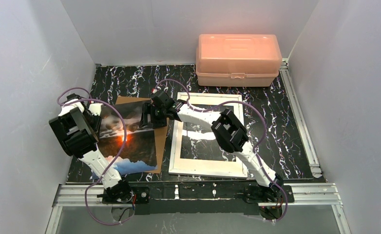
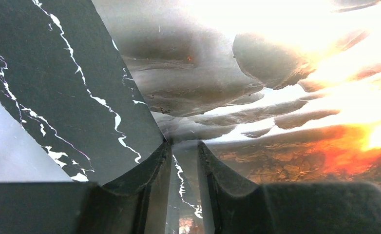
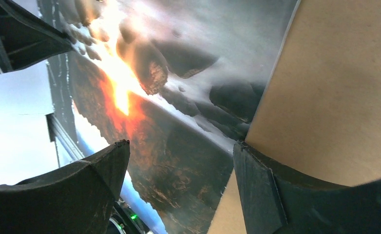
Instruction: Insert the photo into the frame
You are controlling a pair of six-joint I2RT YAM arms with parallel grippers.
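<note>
The glossy sunset photo (image 1: 132, 151) lies on a brown backing board (image 1: 160, 146) at the left of the table, also filling both wrist views. My left gripper is at the photo's left edge (image 2: 149, 112), its fingertips low and slightly apart. My right gripper is over the photo's right part, fingers apart, one tip at the border between photo and bare board (image 3: 320, 87). The white frame (image 1: 209, 166) lies flat to the right of the photo, partly under my right arm.
A closed pink box (image 1: 238, 53) stands at the back right. Bare marble tabletop (image 1: 281, 141) shows right of the frame. Grey walls surround the table.
</note>
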